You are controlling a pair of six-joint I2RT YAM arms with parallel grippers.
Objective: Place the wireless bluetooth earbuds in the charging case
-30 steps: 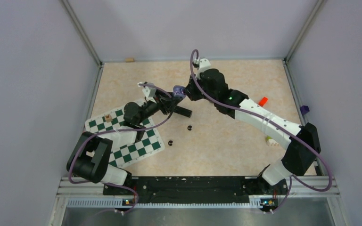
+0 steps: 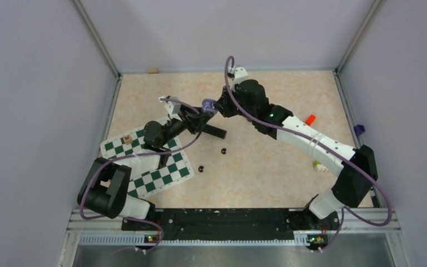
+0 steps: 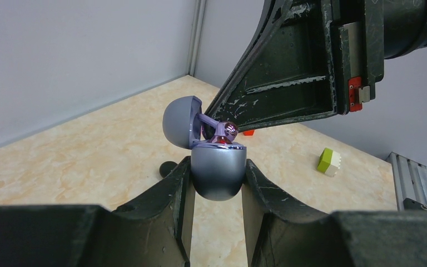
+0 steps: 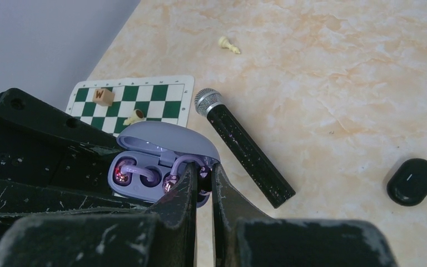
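Note:
The lavender charging case [image 2: 209,104] is held open in the air by my left gripper, shut on its rounded body, lid raised. In the right wrist view, one earbud [image 4: 139,170] sits in the case's left slot. The other earbud [image 4: 179,164] is at the right side of the case, held in the shut fingertips of my right gripper; whether it is seated in its slot cannot be told. In the left wrist view the right gripper reaches in behind the case.
Below lie a microphone [image 4: 244,150], a checkered board [image 4: 169,108], a chess piece [image 4: 228,44] and a black rounded object [image 4: 412,182]. An orange block [image 2: 310,119] and a green-white block [image 3: 328,162] are at the right. The front centre of the table is mostly clear.
My left gripper has shifted slightly left with the case, and the right gripper has edged slightly toward the back of the table.

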